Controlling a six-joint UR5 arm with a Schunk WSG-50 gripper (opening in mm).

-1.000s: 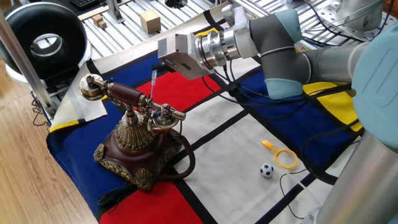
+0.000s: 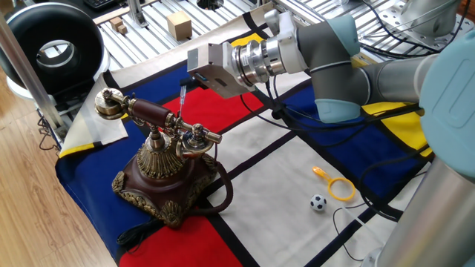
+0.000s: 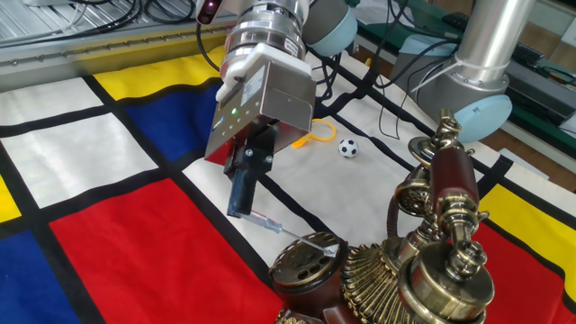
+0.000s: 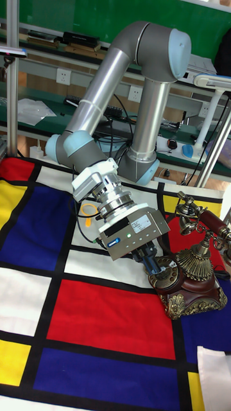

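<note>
A small screwdriver-like tool [image 3: 263, 221] with a clear handle and thin metal shaft sticks out from the fingertips of my gripper [image 3: 240, 209], which is shut on its handle end. The shaft slants toward the dial [image 3: 306, 263] of an antique-style telephone [image 2: 159, 167], and its tip appears at or just over the dial's finger holes; contact cannot be made out. From exterior view 1, the tool hangs behind the handset [image 2: 151, 113], which rests on its cradle. Exterior view 3 shows the dark fingers [image 4: 148, 259] close beside the dial, with the tool itself mostly hidden.
A toy football [image 2: 318, 203] and a yellow ring-shaped toy [image 2: 341, 189] lie on the patterned cloth [image 2: 274, 196], well away from the phone. Wooden blocks [image 2: 179, 26] stand on the slatted metal surface behind. Loose cables hang around the arm.
Over the last second my gripper and the tool have shifted very slightly down and left in exterior view 1. The telephone and the toys have stayed put.
</note>
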